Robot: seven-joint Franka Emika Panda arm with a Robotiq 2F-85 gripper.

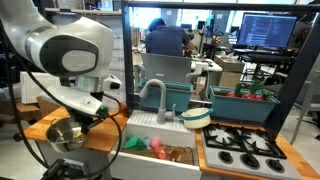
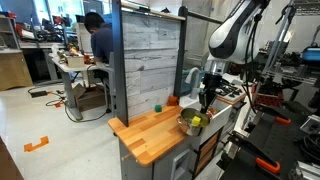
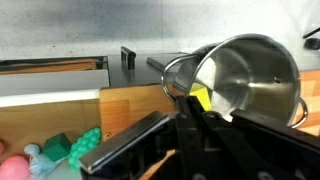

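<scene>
A shiny metal pot [image 1: 65,136] hangs at the front edge of the wooden counter in exterior view 1, its opening tilted toward the camera. My gripper is shut on the pot's near side, at the rim or handle; the exact contact is hidden by the dark fingers. A yellow object [image 3: 203,96] shows inside the pot in the wrist view. In exterior view 2 the pot [image 2: 190,129] appears just beyond the counter's edge, below the arm.
To the right of the wooden counter is a white sink [image 1: 127,162] holding colourful toys. A grey faucet [image 1: 162,92] rises behind it, and a stove [image 1: 240,148] stands farther right. A slatted wall [image 2: 152,62] borders the counter.
</scene>
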